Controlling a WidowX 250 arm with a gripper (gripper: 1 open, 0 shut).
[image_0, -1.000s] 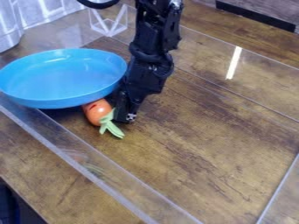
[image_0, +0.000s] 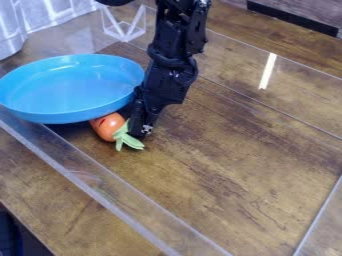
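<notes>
A toy carrot (image_0: 110, 127) with pale green leaves lies on the wooden table, partly under the near right rim of a blue plate (image_0: 54, 88). The black gripper (image_0: 142, 125) is down at the table just right of the carrot, beside the plate's rim. Its fingertips are dark and crowded against the carrot's top, so whether anything is between them cannot be told.
A clear plastic strip (image_0: 94, 182) runs along the near left of the wooden table. A white cloth or basket stands at the back left. The table to the right is bare.
The carrot and its leaves have shifted very slightly. The gripper and plate stay in nearly the same place.
</notes>
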